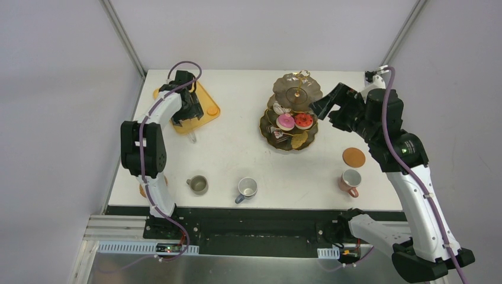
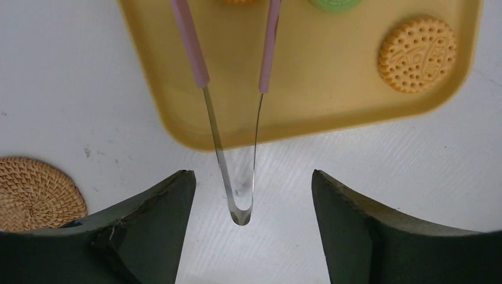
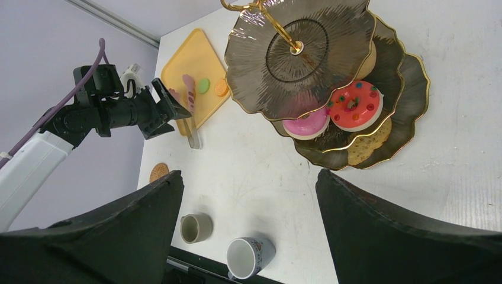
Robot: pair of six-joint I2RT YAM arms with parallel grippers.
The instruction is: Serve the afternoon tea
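Pink-tipped metal tongs (image 2: 192, 50) lie on the yellow tray (image 2: 379, 115), their bent metal end jutting past its edge. My left gripper is open above that end, one finger on each side in the view, holding nothing. A tiered stand (image 1: 284, 142) carries a pink doughnut (image 1: 285, 121), a red doughnut (image 1: 304, 121) and other sweets. Close to its right side, my right gripper (image 1: 324, 115) stands open and empty. On the tray are a biscuit (image 2: 418, 54) and a green round piece (image 2: 335, 3); the left arm hides part of the tray from above.
Along the front stand a grey cup (image 1: 199, 184), a white mug (image 1: 247, 187) and a pinkish mug (image 1: 350, 181). A round coaster (image 1: 354, 157) lies behind the last; a woven one (image 2: 35, 195) is near the left arm. The table's middle is clear.
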